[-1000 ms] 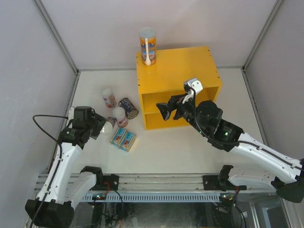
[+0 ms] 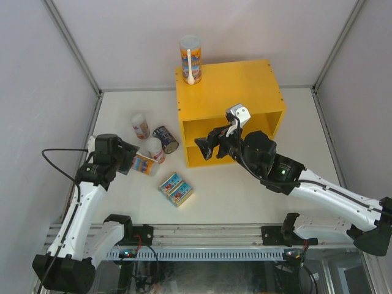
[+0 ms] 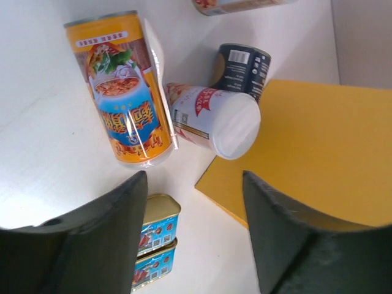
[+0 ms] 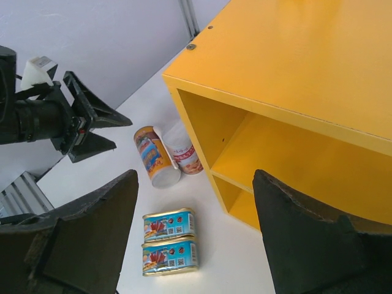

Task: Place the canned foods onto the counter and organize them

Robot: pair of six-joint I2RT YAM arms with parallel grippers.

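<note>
On the counter's left half lies an orange can (image 3: 125, 92) with a white spoon (image 3: 160, 79) along its side. My left gripper (image 2: 130, 158) hovers by its end, fingers apart and empty. Touching the spoon side is a white-lidded can (image 3: 214, 119), with a dark can (image 3: 240, 68) against it. Another light can (image 2: 140, 125) lies farther back. Two flat blue tins (image 4: 170, 240) rest side by side on the counter, nearer the front. My right gripper (image 2: 205, 147) is open in front of the yellow shelf (image 2: 236, 92), nothing between its fingers.
An orange can with a spoon (image 2: 190, 60) stands upright on the shelf's top, at its back left corner. The shelf's compartments look empty in the right wrist view. Bare counter (image 2: 239, 199) stretches in front of the shelf.
The tins have shifted right and toward the front. The orange can now lies more exposed beside the white-lidded can. My left gripper moved back a little; the right arm shifted slightly left.
</note>
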